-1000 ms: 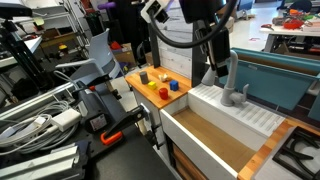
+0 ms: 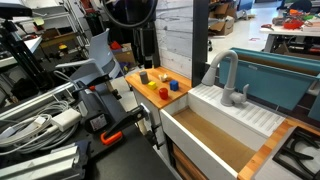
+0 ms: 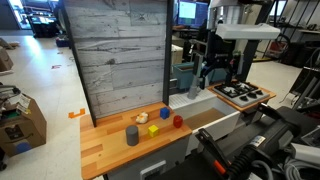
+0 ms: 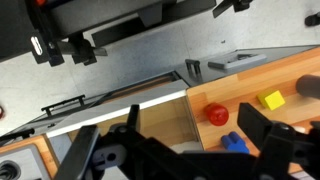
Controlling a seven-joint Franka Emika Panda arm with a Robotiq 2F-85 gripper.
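My gripper (image 3: 222,80) hangs high with its fingers apart and nothing between them. In the wrist view its dark fingers (image 4: 124,145) stand over the open drawer and the edge of the wooden counter. On that counter are a red object (image 2: 163,94), a blue object (image 2: 173,85), a yellow object (image 2: 153,86) and a grey cylinder (image 3: 132,135). A small orange-and-white item (image 3: 143,116) lies behind them. The red object (image 4: 217,114) is nearest the drawer in the wrist view.
A white open drawer (image 2: 177,127) with a bare wooden floor juts out beside the counter. Behind it stand a grey faucet (image 2: 230,75) and a ribbed white drainboard (image 2: 255,118). A stove (image 2: 300,150) lies at the right. A whitewashed plank wall (image 3: 150,65) backs the counter.
My arm has swung left in exterior view 1, from over the drawer and faucet to the upper left beyond the counter objects. The objects have not visibly moved.
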